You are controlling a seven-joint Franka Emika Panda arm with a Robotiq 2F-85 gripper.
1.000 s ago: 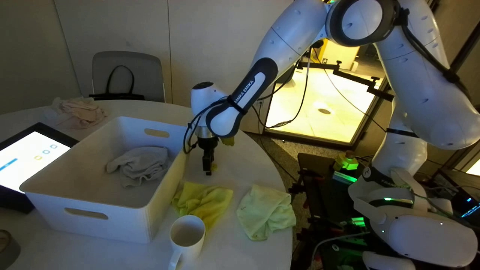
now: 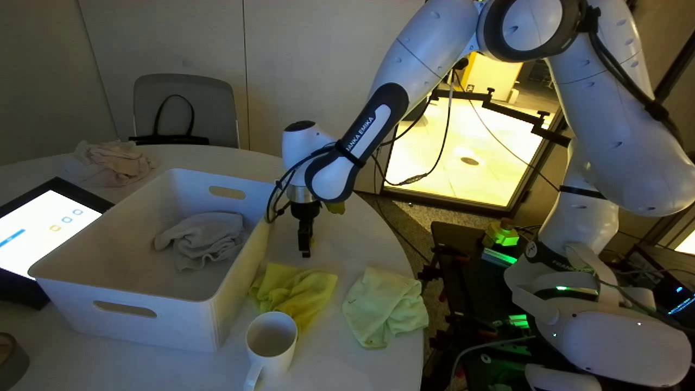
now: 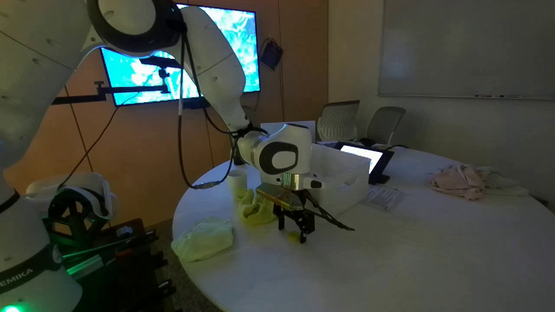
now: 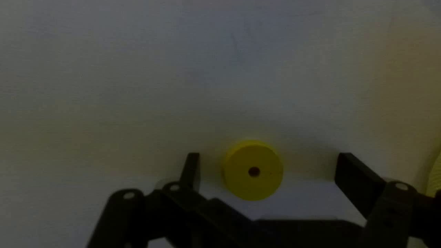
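A small round yellow piece with a dark hole in its middle (image 4: pixel 253 175) lies on the white table. In the wrist view it sits between the two black fingers of my gripper, nearer the left one, with bare table on both sides. My gripper is open and holds nothing. Exterior view 2 shows the yellow piece (image 3: pixel 294 236) low beside the fingertips, close to the table. From exterior view 1 the gripper (image 2: pixel 304 253) points straight down, just right of the white bin, and mostly hides the piece.
The white bin (image 2: pixel 140 273) holds a grey cloth (image 2: pixel 205 238). A yellow cloth (image 2: pixel 296 290), a pale green cloth (image 2: pixel 384 306) and a white mug (image 2: pixel 271 342) lie toward the front. A pink cloth (image 3: pixel 458 181) and a tablet (image 3: pixel 364 156) are farther off. Much tabletop is clear in exterior view 2.
In exterior view 1 my arm and gripper have shifted slightly right and a little lower. The cloths, bin and mug have stayed in place.
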